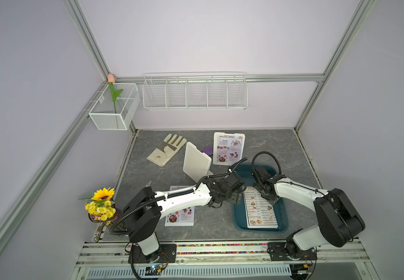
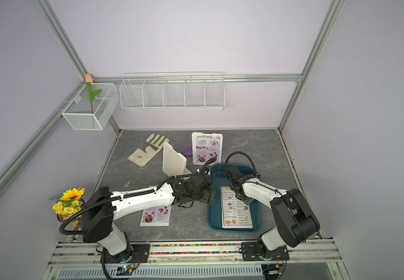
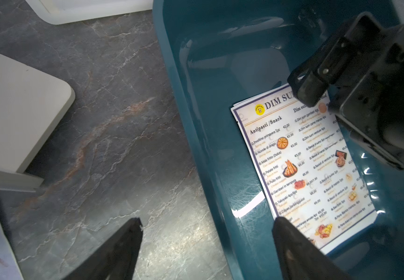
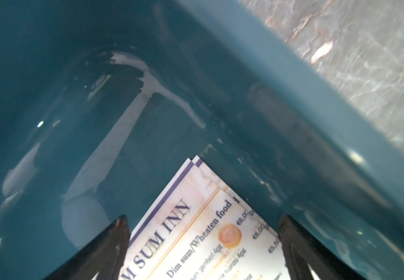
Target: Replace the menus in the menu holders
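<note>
Dim sum menu sheets (image 3: 304,168) lie stacked inside the blue tray (image 3: 183,107), their edges slightly offset. Above the tray's left rim my left gripper is open, nothing between its fingers. My right gripper stands open over the top corner of the stack; whether it touches the paper I cannot tell. One white menu holder (image 1: 229,148) stands at the back with a special menu in it. Another holder (image 1: 196,162) stands left of it, its blank side showing. On the table under my left arm lies a loose menu sheet (image 1: 180,217), partly covered.
A work glove (image 1: 166,149) and a purple item (image 1: 207,150) lie towards the back. Yellow flowers (image 1: 102,207) stand at the left edge. Wire baskets (image 1: 194,93) hang on the walls. Bare table (image 1: 213,221) shows between the loose sheet and the tray.
</note>
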